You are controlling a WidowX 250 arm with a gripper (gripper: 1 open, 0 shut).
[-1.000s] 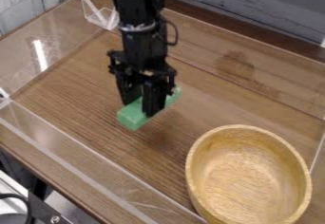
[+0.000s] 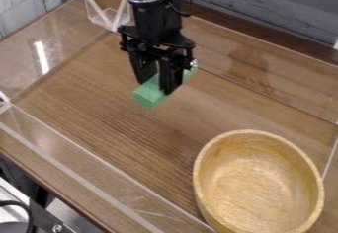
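The black robot arm hangs from the top centre of the camera view, its gripper (image 2: 161,77) holding a mint-green object (image 2: 150,95) over the wooden table (image 2: 93,128). The object reaches out to the right of the fingers too; its exact shape is partly hidden by the gripper.
A tan oval bowl (image 2: 258,188) sits at the lower right. A clear plastic item (image 2: 106,10) is at the upper left behind the arm. The middle and left of the table are clear. Cables lie at the lower left edge.
The arm and gripper have moved back and up in the view, away from the viewer, carrying the green object with them.
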